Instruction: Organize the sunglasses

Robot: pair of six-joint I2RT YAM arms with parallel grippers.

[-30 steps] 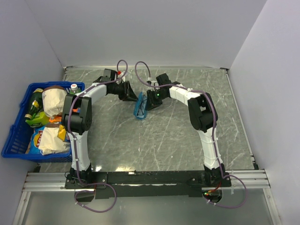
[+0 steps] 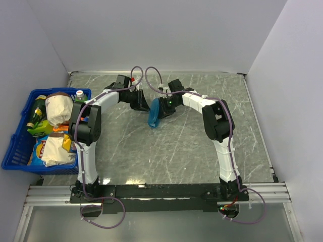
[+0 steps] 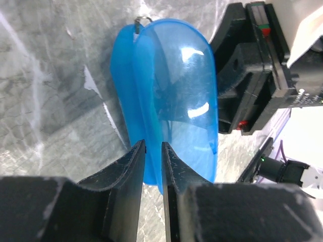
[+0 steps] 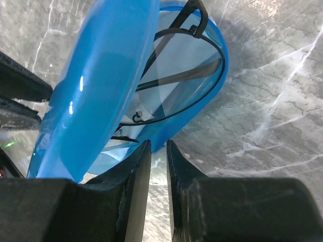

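Between my two grippers, a translucent blue glasses case lies at the middle of the table. The right wrist view shows its lid tilted over the base, still ajar, with the dark-framed sunglasses inside. From the left wrist view, only the smooth outside of the case shows, with a bit of the sunglasses' dark frame sticking out at its far end. My left gripper is shut on one edge of the case. On the opposite side, my right gripper is shut on the base's edge.
A blue basket full of bottles, bags and packets stands at the left, beside the left arm. Grey marble tabletop lies clear in front of the case and on the right.
My left gripper has moved rightward and slightly nearer the front. The lid has swung toward the right, covering the sunglasses from above. The right arm has stayed in place.
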